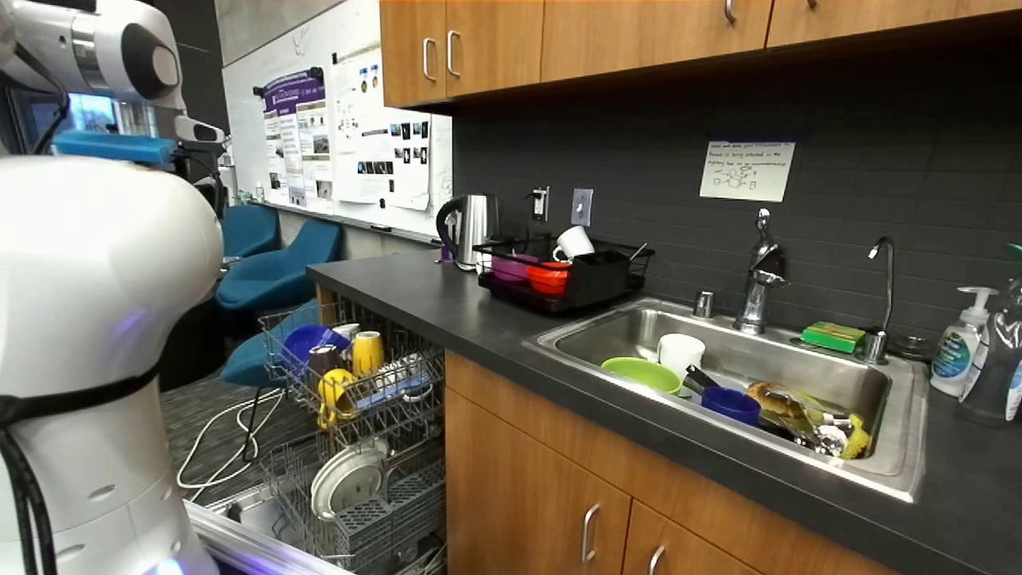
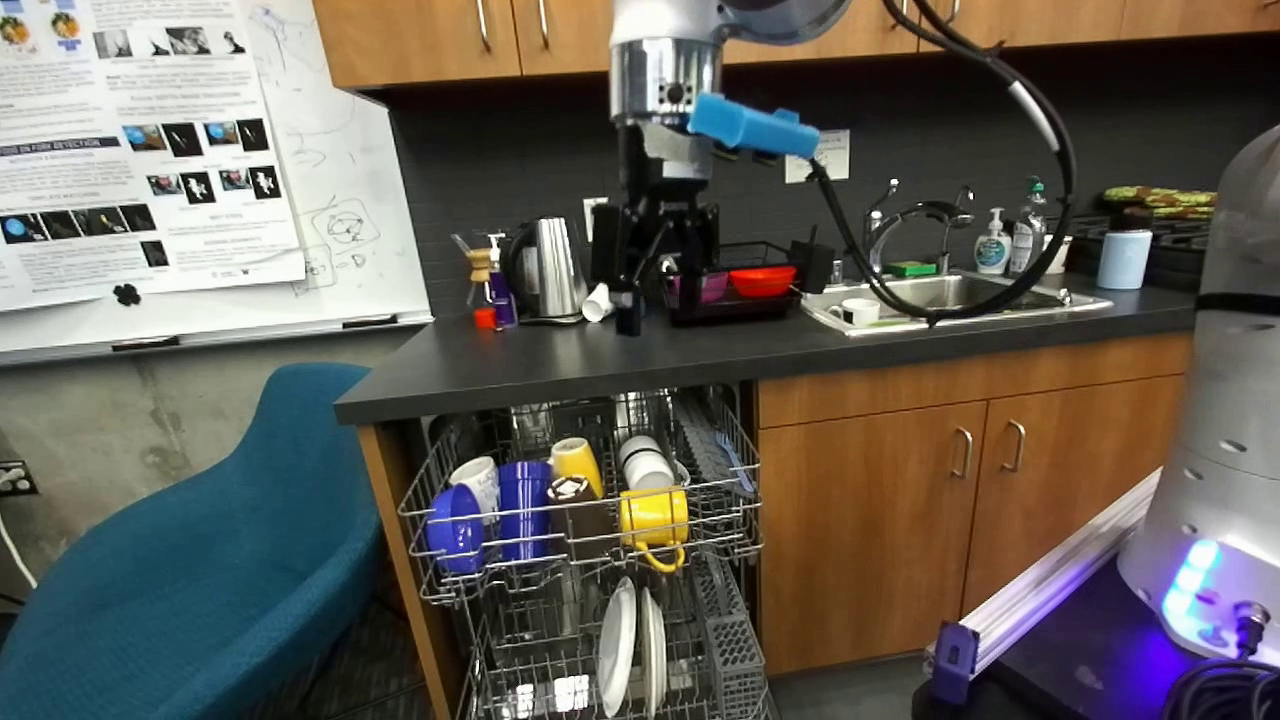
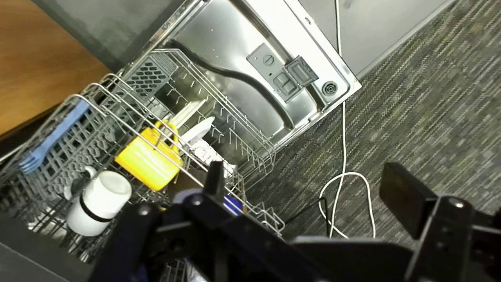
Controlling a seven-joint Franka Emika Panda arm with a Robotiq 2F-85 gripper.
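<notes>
High over the pulled-out dishwasher racks, my gripper hangs open and empty, its two dark fingers wide apart. Below it in the wrist view, the upper rack [image 2: 720, 546] holds a yellow mug [image 3: 150, 157], a white cup with a black band [image 3: 99, 202] and a blue utensil [image 3: 56, 136]. In exterior view 2 that rack also carries a blue tumbler [image 2: 523, 510], a blue bowl [image 2: 455, 529] and a brown cup [image 2: 578, 516]. White plates [image 2: 618, 648] stand upright in the lower rack. In exterior view 1 the fingers are mostly hidden behind the arm.
The sink [image 1: 613, 335] contains a green bowl [image 1: 642, 374], a white cup [image 1: 680, 354], a blue bowl [image 1: 730, 404] and utensils. A black dish rack [image 1: 601, 278] and a kettle [image 1: 474, 230] stand on the counter [image 1: 421, 287]. A teal chair [image 2: 240, 516] is left of the dishwasher.
</notes>
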